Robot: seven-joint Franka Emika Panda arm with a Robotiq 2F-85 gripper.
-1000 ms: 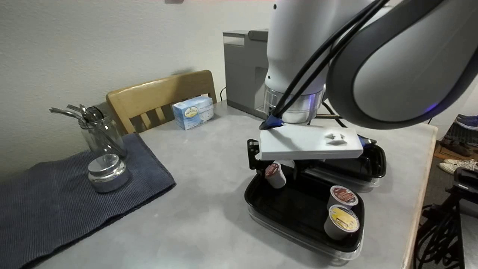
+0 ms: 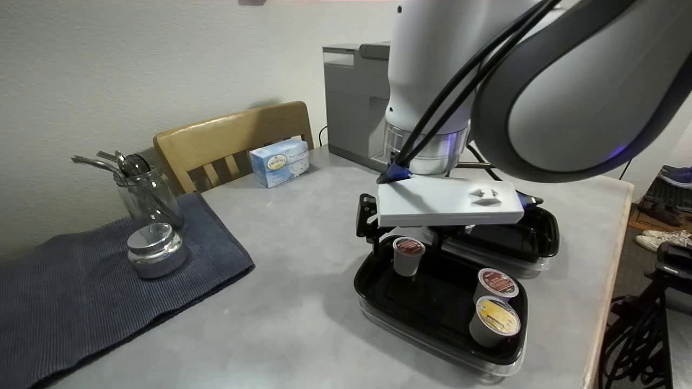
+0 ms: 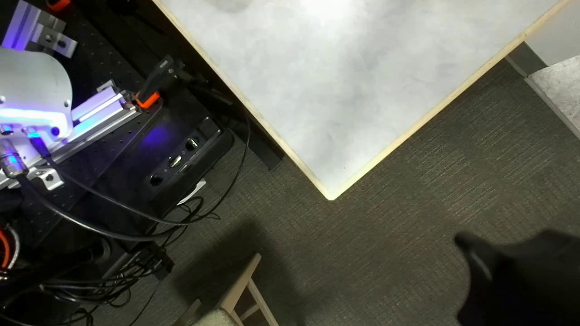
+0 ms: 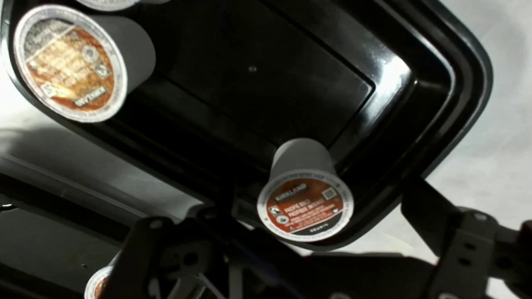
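Observation:
My open gripper (image 2: 406, 246) hangs low over the far left end of a black tray (image 2: 434, 292), its fingers spread on either side of a coffee pod (image 2: 407, 258). That pod has a brown-red lid and stands upright in the tray. In the wrist view, the same pod (image 4: 311, 204) sits between the fingers with gaps on both sides. Two more pods occupy the tray's near right end: one with a dark red lid (image 2: 498, 283), one with a yellow lid (image 2: 496, 321). Part of the gripper is hidden behind its white housing.
A second black tray (image 2: 545, 240) lies just behind, partly covered by the gripper; a pod (image 4: 99, 284) shows in it. On the left are a blue cloth (image 2: 84, 285), a silver-lidded jar (image 2: 155, 252) and a utensil jar (image 2: 149, 198). A tea box (image 2: 280, 163) stands farther back. The table's middle is clear.
The pod at the tray's far left end was tilted between the fingers; now it stands upright with the fingers apart. My gripper has risen slightly.

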